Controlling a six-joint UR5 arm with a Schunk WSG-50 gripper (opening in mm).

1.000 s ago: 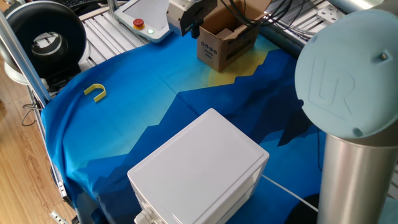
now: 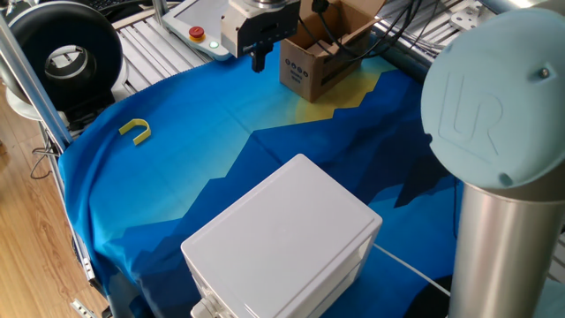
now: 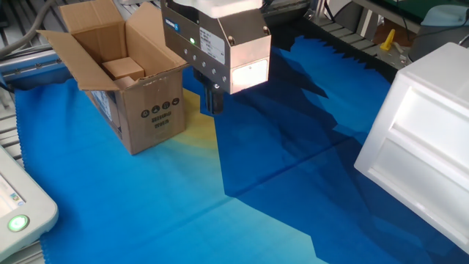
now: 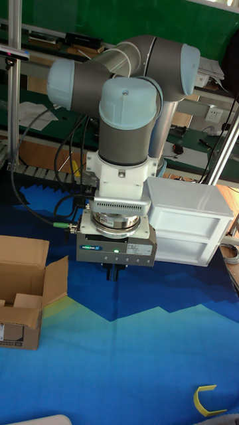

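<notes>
My gripper (image 2: 258,64) hangs in the air just beside the open cardboard box (image 2: 305,81). Its short black fingers (image 3: 212,101) point downward and look closed together, with no object visible between them. In exterior view 3 the gripper (image 4: 116,279) is right of the box (image 4: 53,287) and left of the white drawer unit (image 4: 185,194). Brown cardboard pieces (image 3: 123,68) show inside the box, whose flaps stand open. On the cloth lies a yellow U-shaped piece (image 2: 135,122), well away from the gripper; exterior view 3 has this yellow piece (image 4: 198,404) at the lower right.
A white drawer unit (image 2: 282,238) takes up the near part of the blue cloth (image 2: 199,115). By the far edge lies a teach pendant (image 2: 190,19) with a red button. A black spool (image 2: 97,40) stands at the far left. Between the yellow piece and the box the cloth is bare.
Over the last second my gripper has shifted slightly left and lower in exterior view 1, and it has turned. The box, the yellow piece and the drawer unit have stayed put.
</notes>
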